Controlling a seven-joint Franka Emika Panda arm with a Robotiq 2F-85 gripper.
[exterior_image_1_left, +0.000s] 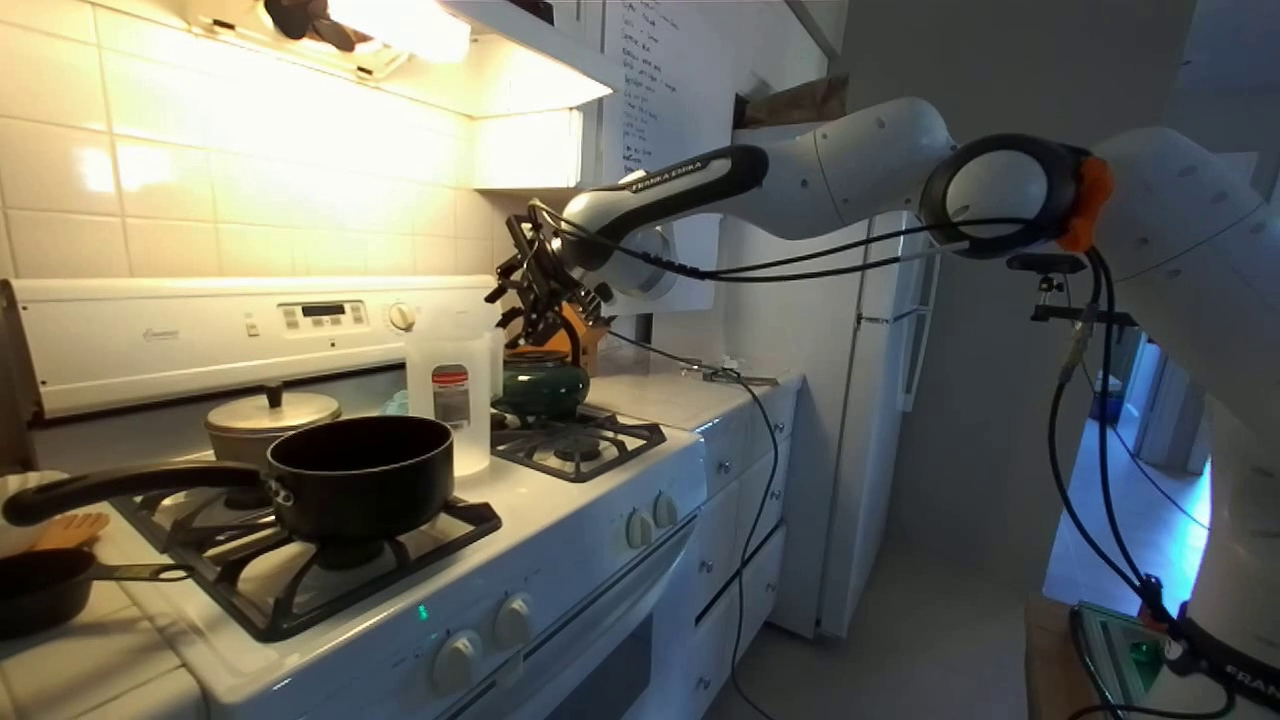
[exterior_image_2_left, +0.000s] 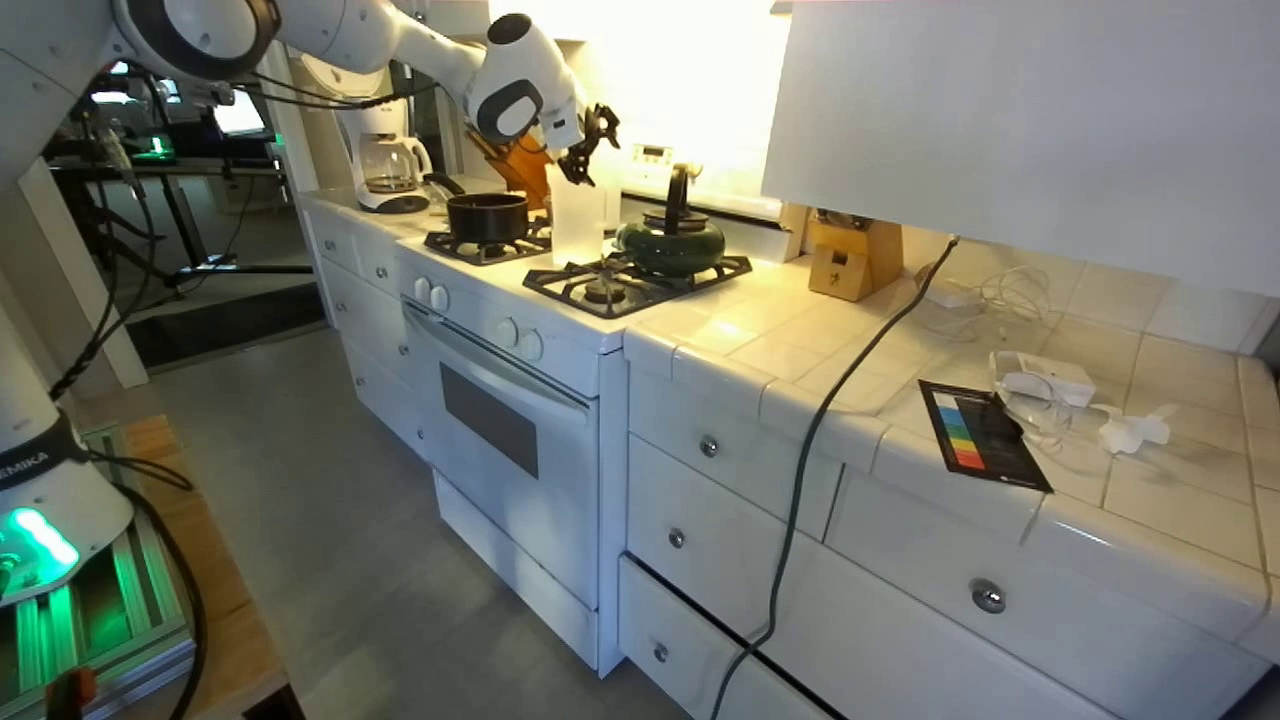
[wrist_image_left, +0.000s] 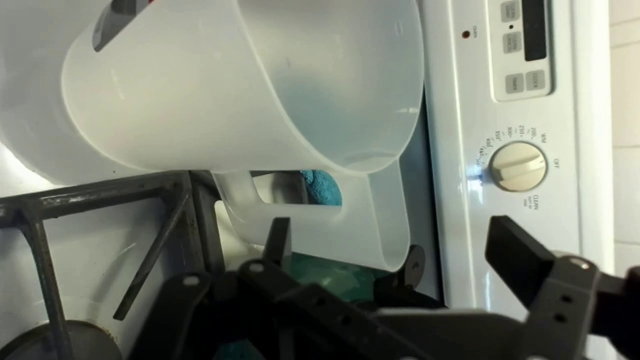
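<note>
A translucent white pitcher (exterior_image_1_left: 470, 414) stands upright on the stove between the burner grates. In the wrist view its body (wrist_image_left: 174, 102) and open mouth fill the upper part, with the handle (wrist_image_left: 366, 228) toward the gripper. My gripper is open, its fingers (wrist_image_left: 279, 237) wide apart. From the outside, the gripper (exterior_image_1_left: 501, 300) hangs above and just to the right of the pitcher's top; exterior view 2 also has the gripper (exterior_image_2_left: 597, 149) up near its rim. Nothing shows held. Whether a finger touches the handle is unclear.
A dark green kettle (exterior_image_2_left: 672, 248) sits on the burner close beside the pitcher. On another burner is a black saucepan (exterior_image_1_left: 360, 480), with a lidded pot (exterior_image_1_left: 274, 414) behind it. The stove's back panel (wrist_image_left: 510, 240) stands close to the gripper. Countertop (exterior_image_2_left: 768, 324) beyond the kettle is mostly clear.
</note>
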